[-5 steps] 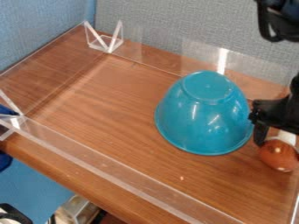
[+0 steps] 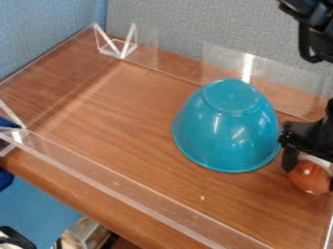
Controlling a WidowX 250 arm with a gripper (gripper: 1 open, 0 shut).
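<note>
A teal bowl point(image 2: 224, 126) lies upside down on the wooden table point(image 2: 130, 146). At the right edge my black gripper point(image 2: 310, 160) reaches down around an orange round object point(image 2: 310, 177) with a pale top, just right of the bowl. Whether the fingers are closed on it is hard to tell, as they are dark and partly cut off by the frame.
Clear plastic walls border the table, with a transparent corner bracket point(image 2: 115, 44) at the back left and another at the front left. The left and middle of the tabletop are bare.
My gripper has moved slightly down and left over the orange object, which looks nearly still. The bowl has not moved.
</note>
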